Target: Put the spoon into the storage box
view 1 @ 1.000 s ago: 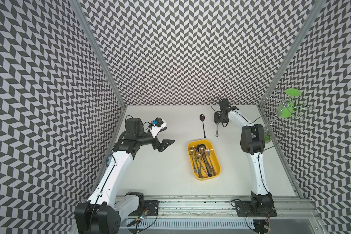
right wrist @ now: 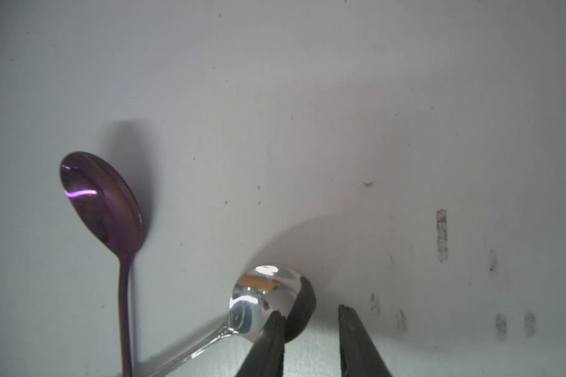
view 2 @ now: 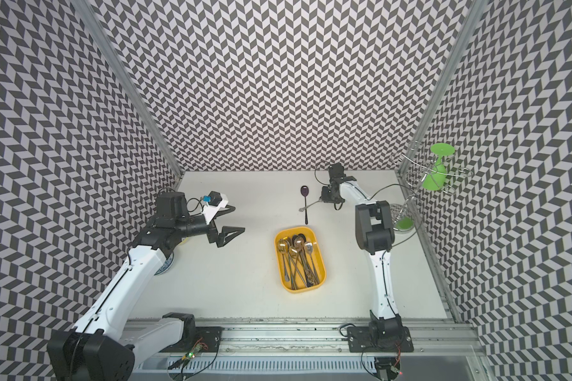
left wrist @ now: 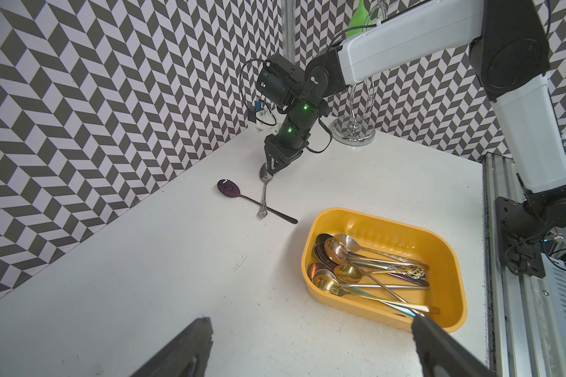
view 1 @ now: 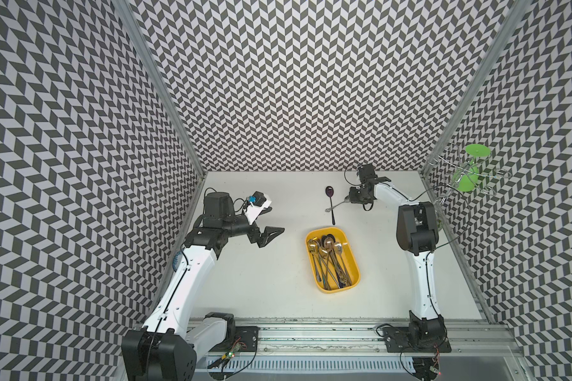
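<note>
A silver spoon lies at the back of the table, its handle pointing left and crossing the handle of a purple spoon. Right over the silver bowl is my right gripper, part open. One fingertip overlaps the bowl's edge in the right wrist view; the gap between the fingers shows the bowl's dark right edge and table. The yellow storage box, holding several spoons, stands nearer the front. My left gripper hangs open and empty to the left of the box.
A wire rack with green glasses stands along the right wall. Bare white table stretches left of the box and spoons. A metal rail runs along the front edge.
The silver spoon's handle has swung from pointing toward the front to pointing left, over the purple spoon's handle. My right gripper has shifted slightly; the left arm has stayed still.
</note>
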